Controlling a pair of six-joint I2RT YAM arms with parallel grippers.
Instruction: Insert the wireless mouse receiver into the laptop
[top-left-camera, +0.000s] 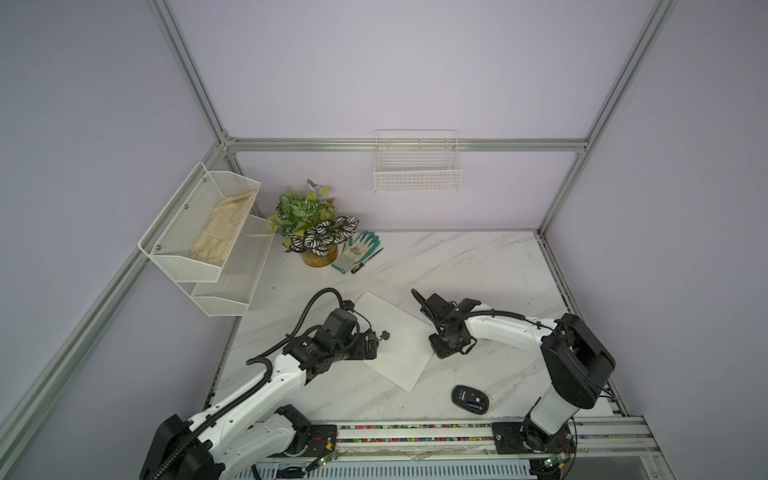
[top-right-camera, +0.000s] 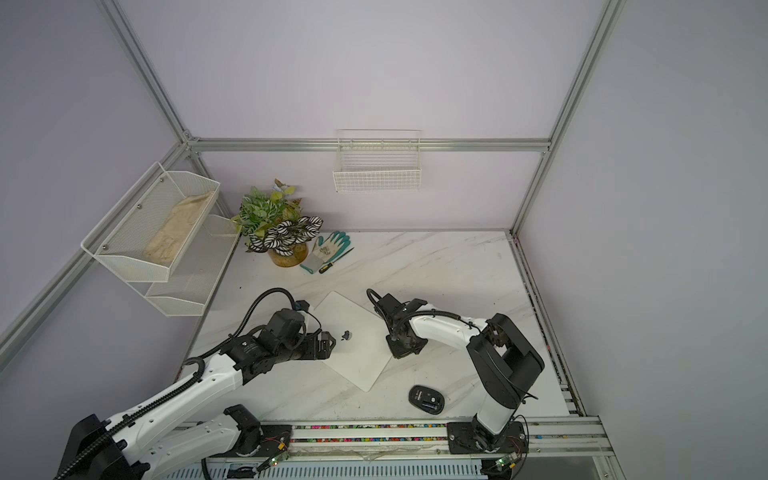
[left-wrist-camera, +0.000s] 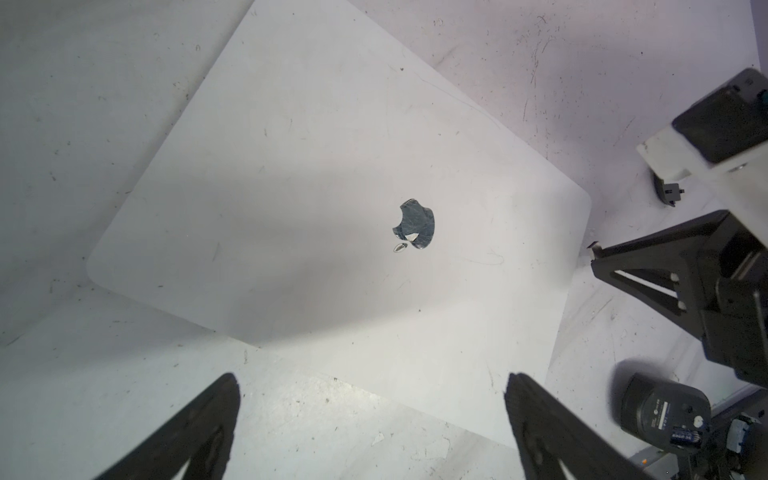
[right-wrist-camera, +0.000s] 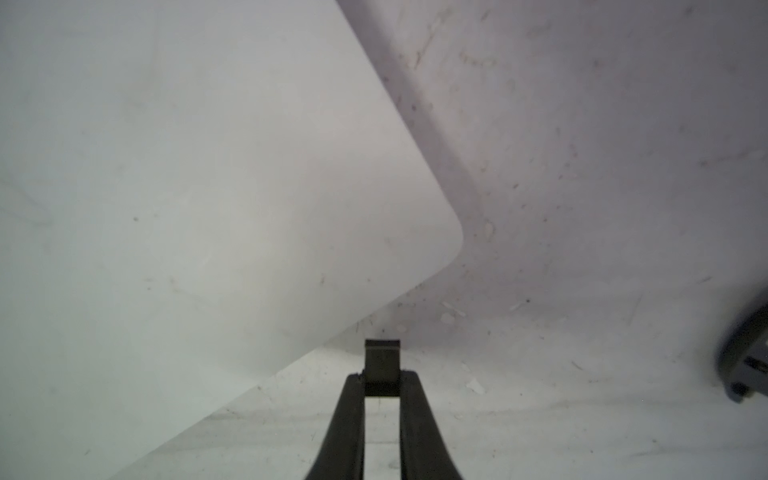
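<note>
The closed silver laptop (left-wrist-camera: 336, 176) lies on the table, its dark apple logo (left-wrist-camera: 416, 220) upward. The black mouse (top-left-camera: 469, 398) lies near the front edge, right of the laptop. My left gripper hangs open over the laptop, nothing between its fingers. My right gripper is above the table by the laptop's right corner, with a small dark piece (right-wrist-camera: 382, 364) between its fingertips, apparently the receiver; it is too blurred to be sure.
A potted plant (top-left-camera: 312, 224), gloves (top-left-camera: 357, 248) and a screwdriver (top-left-camera: 364, 264) sit at the back left. White wire shelves (top-left-camera: 184, 264) hang on the left wall. The back right of the table is clear.
</note>
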